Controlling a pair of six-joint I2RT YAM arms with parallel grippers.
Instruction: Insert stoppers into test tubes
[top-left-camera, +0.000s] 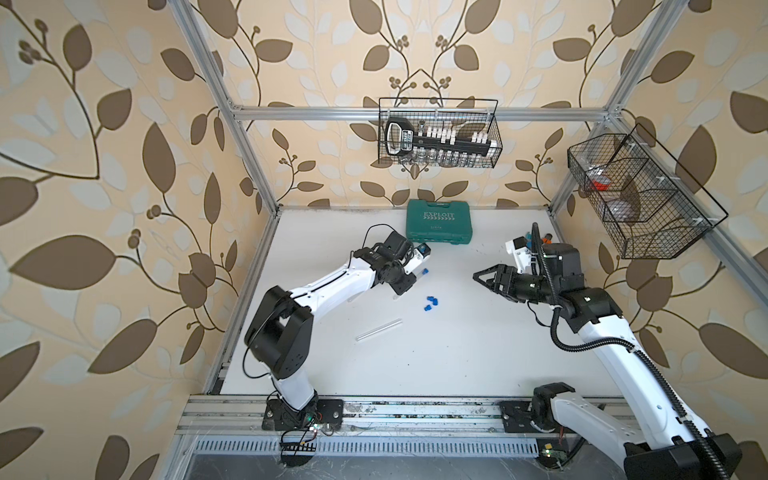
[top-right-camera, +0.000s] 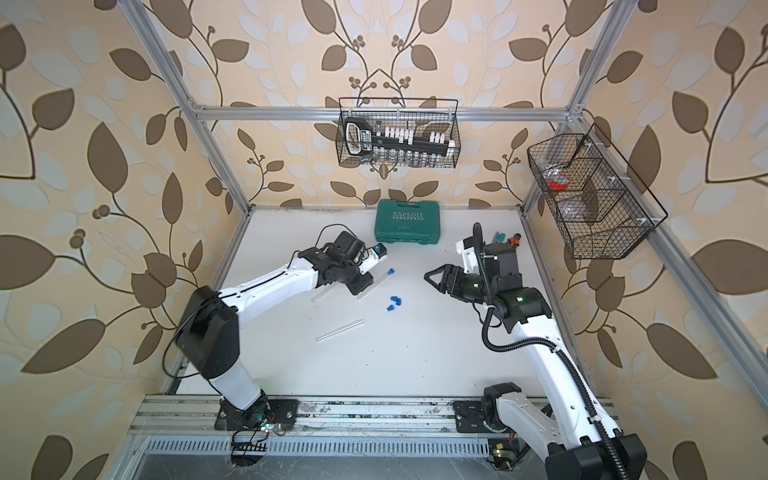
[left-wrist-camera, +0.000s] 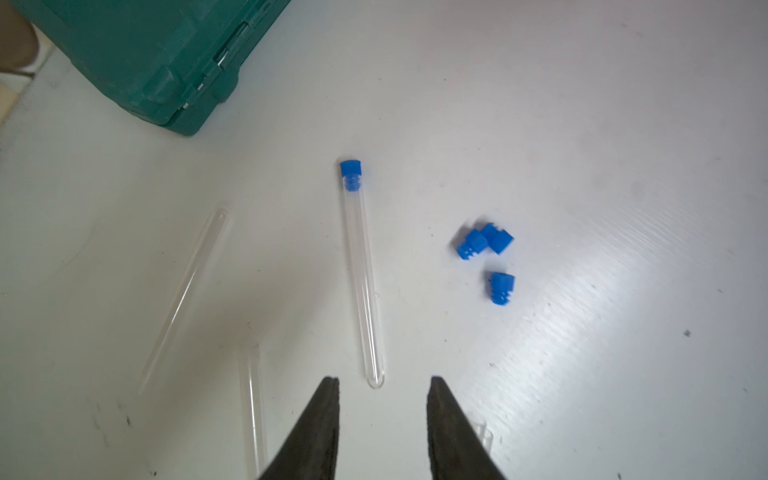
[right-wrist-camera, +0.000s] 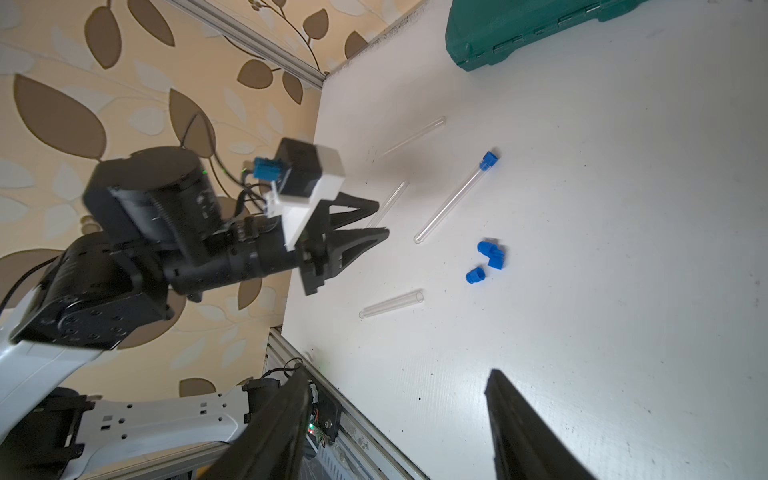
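Observation:
One clear test tube (left-wrist-camera: 365, 280) lies on the white table with a blue stopper (left-wrist-camera: 350, 168) seated in its mouth. My left gripper hovers above and back from it, fingers apart and empty. Left of it in the left wrist view lie two unstoppered tubes, one slanted tube (left-wrist-camera: 184, 296) and one nearer tube (left-wrist-camera: 253, 408). Another bare tube (right-wrist-camera: 392, 304) rests closer to the front edge. Three loose blue stoppers (right-wrist-camera: 476, 275) sit clustered right of the capped tube. My right gripper stands open and empty, held above the table's right side.
A green case (top-left-camera: 439, 221) stands at the back of the table. Wire baskets hang over it, one back basket (top-left-camera: 437, 152) and one right basket (top-left-camera: 640, 200). Small teal and orange items (top-right-camera: 512, 239) lie at the back right. The front right table is bare.

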